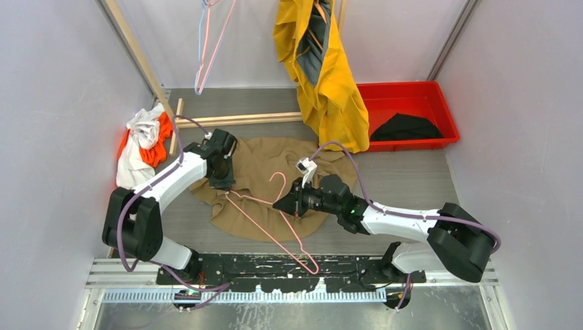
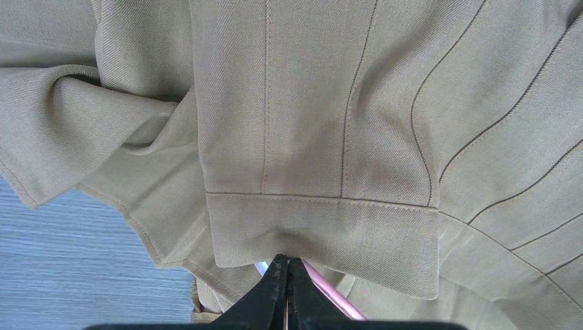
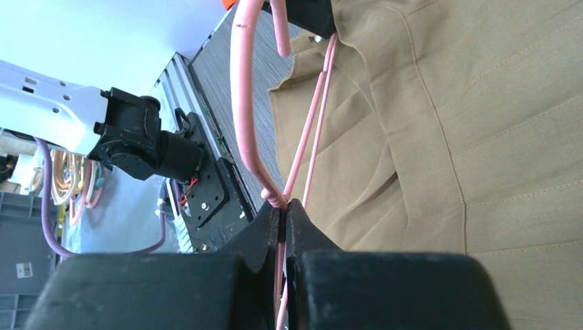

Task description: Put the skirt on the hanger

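The khaki skirt [image 1: 254, 158] lies spread on the floor under both arms; in the left wrist view its waistband [image 2: 323, 227] fills much of the picture. My left gripper is shut at the band's lower edge, a pink hanger bar visible behind it; whether it pinches anything is hidden. My right gripper is shut on the pink hanger [image 3: 244, 103] near its hook, as the hanger [image 1: 275, 237] reaches from the left gripper down past the skirt toward the front edge.
A yellow garment [image 1: 330, 103] hangs at the back beside a red bin [image 1: 412, 93]. Wooden bars [image 1: 240, 118] cross the back floor, a white-and-orange cloth pile [image 1: 137, 158] lies left, and spare hangers [image 1: 206, 55] hang above.
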